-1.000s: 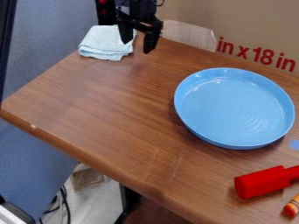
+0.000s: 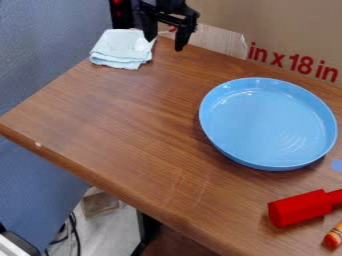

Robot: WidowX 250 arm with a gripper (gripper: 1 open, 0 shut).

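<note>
My black gripper [image 2: 166,30] hangs at the top centre, above the back of the wooden table near a folded pale blue-white cloth [image 2: 120,48] at the back left. Its fingers point downward; whether they are open or shut is hard to make out, and nothing clearly shows between them.
A large blue plate [image 2: 266,121] fills the right of the table. A red object [image 2: 301,207] and a small orange item [image 2: 334,236] lie at the front right. A cardboard panel stands behind. The middle and left of the table are clear.
My gripper is now slightly higher than about a second ago, at the top edge above the back of the table. The cloth and plate have not moved.
</note>
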